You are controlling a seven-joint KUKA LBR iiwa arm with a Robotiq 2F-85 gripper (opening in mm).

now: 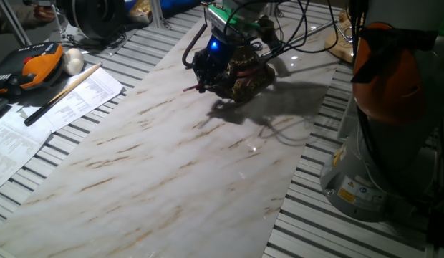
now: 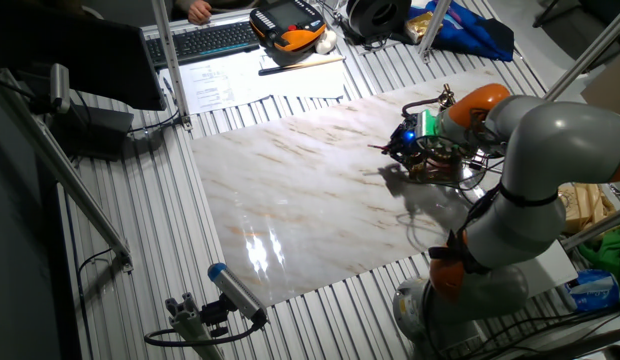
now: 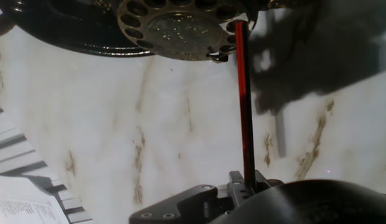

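A dark old-style telephone with a round metal rotary dial [image 3: 187,31] fills the top of the wrist view, its glossy black base [image 3: 75,31] to the left. My gripper is shut on a slim red and black pencil [image 3: 244,106]. The pencil's far end overlaps a finger hole at the dial's lower right; whether it touches the hole cannot be told. In exterior view 1, the gripper [image 1: 201,89] is dark and hard to separate from the ornate phone body [image 1: 249,80] behind it. A curved dark handset piece [image 1: 195,46] shows there too.
Bare marble board [image 1: 150,172] spreads in front of the phone. Papers [image 2: 220,85], a wooden stick [image 2: 302,64] and an orange-black teach pendant [image 2: 287,25] lie beyond its edge. A camera on a post [image 2: 235,292] stands at the near edge.
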